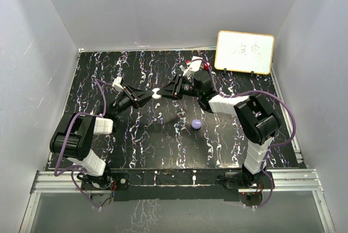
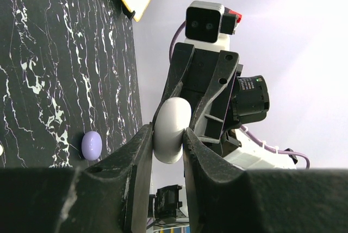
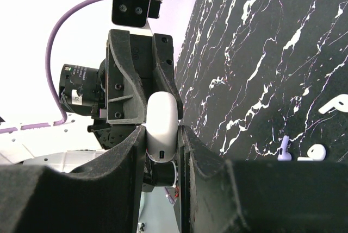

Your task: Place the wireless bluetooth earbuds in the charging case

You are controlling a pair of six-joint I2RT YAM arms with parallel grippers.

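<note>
The white charging case (image 1: 156,93) is suspended over the table between my two grippers. My left gripper is shut on one end of it, and my right gripper is shut on the opposite end. In the right wrist view the case (image 3: 162,124) shows a small dark port and looks closed; no open lid is visible. Below on the table, a white earbud (image 1: 157,105) and another white earbud (image 1: 160,114) lie apart. Close by are a purple earbud (image 1: 155,119) and a second purple earbud (image 1: 161,120).
A closed-looking purple case (image 1: 196,124) rests right of the earbuds. At the back right stands a whiteboard (image 1: 244,52), with red and white items beside it, partly behind the right arm. The dark marbled table (image 1: 174,154) is bare toward the front.
</note>
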